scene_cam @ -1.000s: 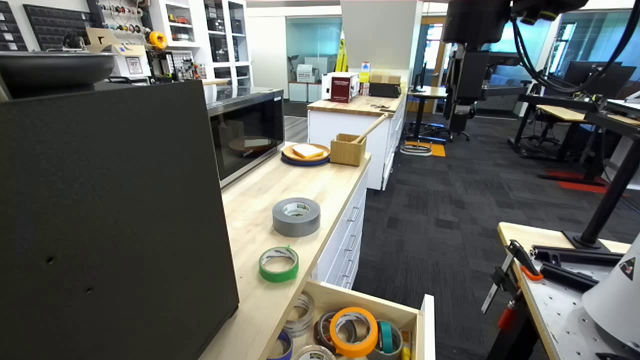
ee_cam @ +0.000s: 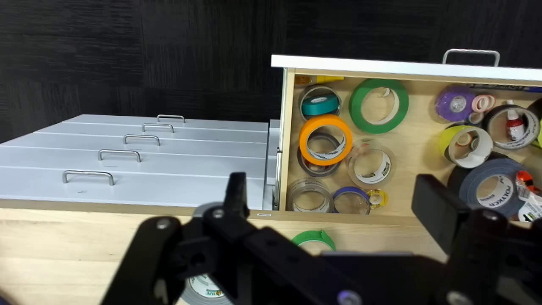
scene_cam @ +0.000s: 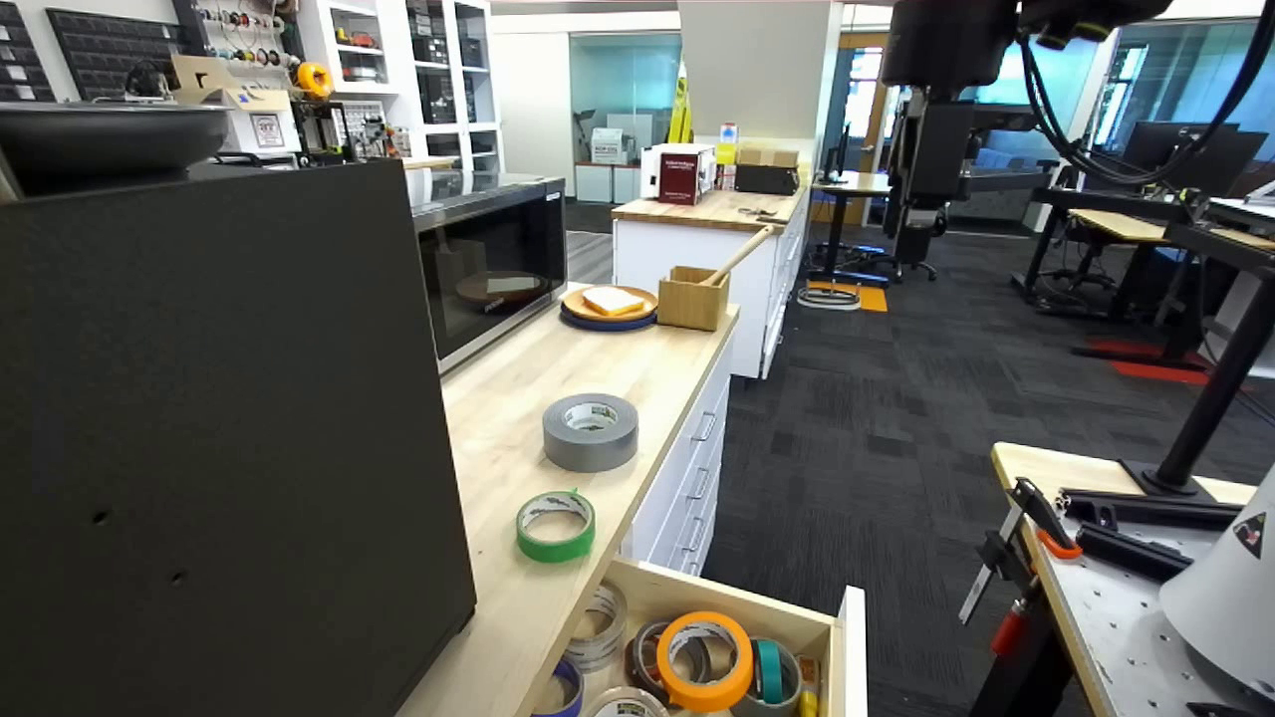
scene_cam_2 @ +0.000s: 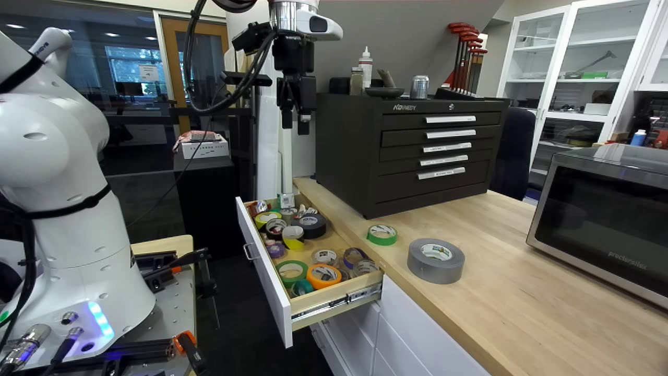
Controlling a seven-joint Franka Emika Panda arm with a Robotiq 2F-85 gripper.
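My gripper (scene_cam_2: 295, 125) hangs in the air above the drawer side of the counter, pointing down. Its two fingers stand wide apart in the wrist view, open, with nothing held between them. On the counter lie a green tape roll (scene_cam_2: 382, 234) and, beside it, a larger grey duct tape roll (scene_cam_2: 436, 260). The pulled-out drawer (ee_cam: 406, 220) holds several tape rolls. Among them are an orange roll (ee_cam: 305, 137), a wide green roll (ee_cam: 358, 104) and a purple roll (ee_cam: 456, 103). In the wrist view my gripper's body partly covers both counter rolls.
A black tool chest (scene_cam_2: 350, 150) stands on the counter, and a microwave (scene_cam_2: 601, 225) is farther along. Plates with bread (scene_cam: 612, 304) and a wooden box (scene_cam: 693, 300) sit at the counter's far end. Bare counter lies between the grey roll and the microwave.
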